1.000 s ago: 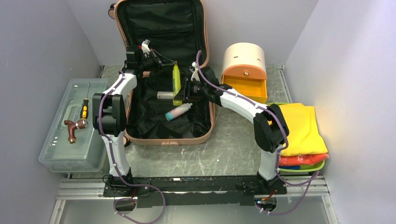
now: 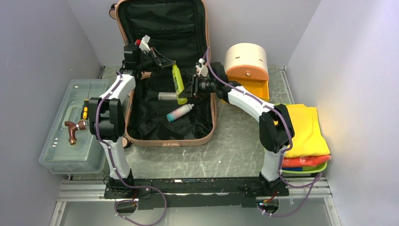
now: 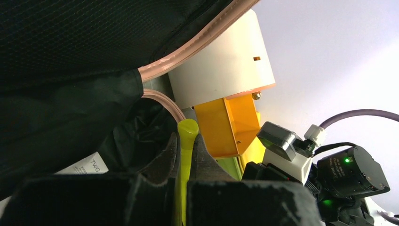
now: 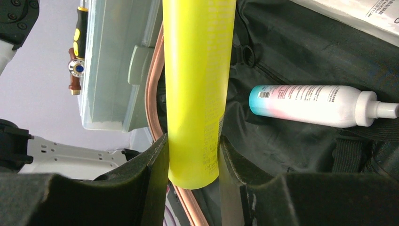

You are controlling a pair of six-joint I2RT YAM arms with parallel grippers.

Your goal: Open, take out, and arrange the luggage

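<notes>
A yellow bottle (image 2: 179, 83) hangs tilted above the open suitcase (image 2: 171, 142). My left gripper (image 2: 171, 62) is shut on its top end; in the left wrist view that end (image 3: 188, 127) sits between the fingers. My right gripper (image 2: 185, 94) is around the lower end; in the right wrist view its fingertips are at both sides of the bottle (image 4: 195, 94), though whether they grip it is unclear. On the suitcase's black lining lie a white and teal spray bottle (image 2: 179, 112) and a pale flat packet (image 2: 167, 96), partly behind the yellow bottle.
At left, a clear lidded box (image 2: 59, 146) carries a screwdriver and brown tool. At right stand a cream cabinet (image 2: 244, 56) with open orange drawer and a green bin (image 2: 310, 168) of folded yellow and red fabrics. The counter in front of the suitcase is clear.
Both grippers and the yellow bottle have risen slightly, my left gripper also shifting left and my right one right. The bottle leans a little more. The suitcase contents are unmoved.
</notes>
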